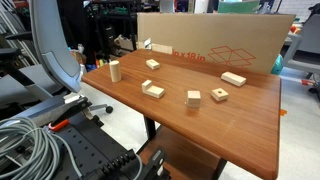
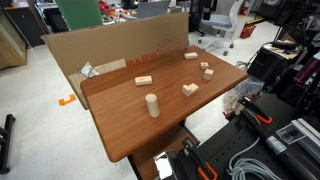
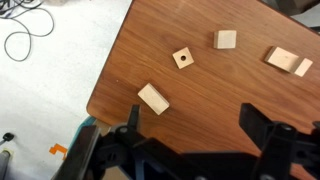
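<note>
My gripper stands open in the wrist view, nothing between its wide-set black fingers (image 3: 251, 120). Beneath it on the brown table (image 3: 125, 65) lies an oblong pale block (image 3: 154, 98), ahead and to the left. A small square piece with a dark centre (image 3: 183, 58) and a plain cube (image 3: 225, 39) are farther up. At right, a longer block (image 3: 282, 58) has a lighter piece (image 3: 303, 67) at its end. In exterior view 1, an upright cylinder (image 1: 115, 71) stands near the table's left end, with another block (image 1: 152, 64) beyond it.
A tall cardboard panel (image 1: 215, 35) stands along the table's far side. Coiled cables (image 1: 28, 150) lie on the black base beside the near edge. Bare wood (image 1: 250, 120) fills the table's right end in exterior view 1.
</note>
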